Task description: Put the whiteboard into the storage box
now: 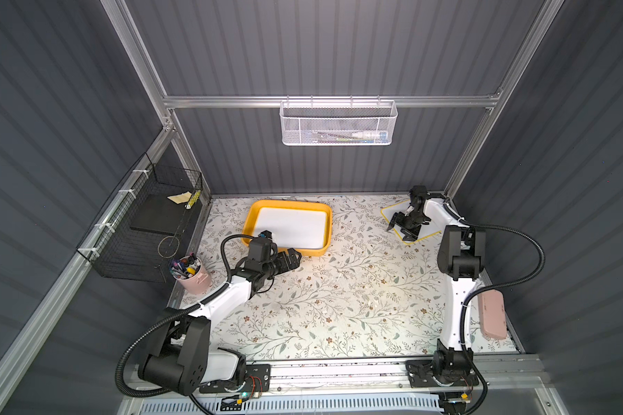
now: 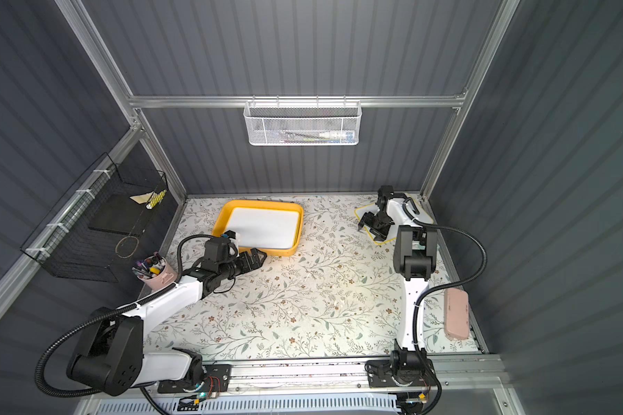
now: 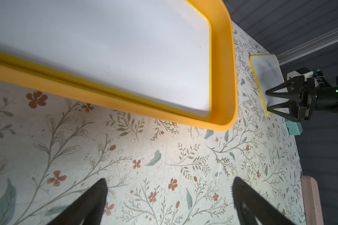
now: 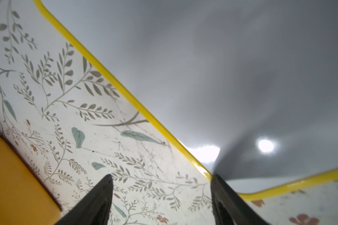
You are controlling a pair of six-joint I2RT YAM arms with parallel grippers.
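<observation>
The storage box [image 1: 328, 224] is a yellow-orange tray at the back left; a white board [image 3: 139, 48] with yellow edging lies flat inside it. At the back right, a second whiteboard [image 4: 214, 75] with a thin yellow frame rests flat on the table. Directly over its near left corner, my right gripper stands open; one finger [image 4: 232, 206] overlaps the corner in the right wrist view, but contact cannot be told. My left gripper is open just in front of the box's near rim, nothing between its fingers.
A pink cup of pens [image 1: 195, 278] and a black wire basket [image 1: 152, 228] are at the left. On the right edge lies a pink case [image 1: 492, 313], with a teal block [image 3: 293, 127] near the whiteboard. The middle of the table is clear.
</observation>
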